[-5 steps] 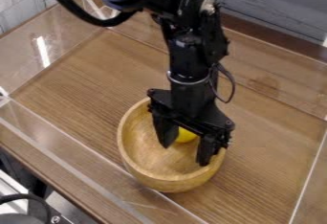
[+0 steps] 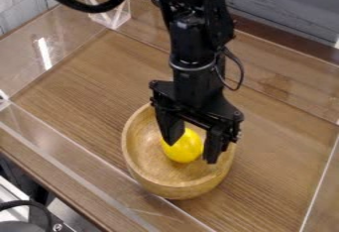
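My black gripper (image 2: 192,127) reaches down from the top centre over a round wooden bowl (image 2: 172,183). Inside the bowl lies a round yellow object (image 2: 181,150), partly covered by the gripper, whose fingers stand on either side above it. Whether the fingers touch it or are open or shut on it I cannot tell.
The wooden table (image 2: 73,87) is clear to the left and right of the bowl. A clear plastic item sits at the far top left, a dark cable runs along the lower left, and a wall edge bounds the back.
The yellow object has moved toward the front left of the bowl and shows more clearly. The gripper has shifted slightly.
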